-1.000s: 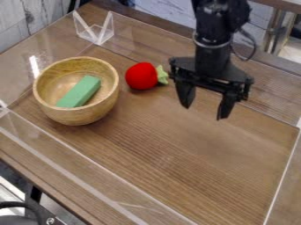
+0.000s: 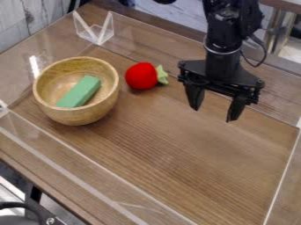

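My black gripper (image 2: 217, 98) reaches down from the top over the right part of the table, its two fingers spread apart and open, nothing visible between them. To its left lie a red round object (image 2: 143, 76) with a small green piece at its right side, and a wooden bowl (image 2: 97, 108) holding a green block (image 2: 77, 92).
The wooden table (image 2: 153, 167) is bare across the front and middle. A small clear plastic object (image 2: 94, 26) stands at the back left. The bowl takes up the left side.
The arm's pose over the right of the table has shifted slightly. The bowl and the red object have not visibly moved.
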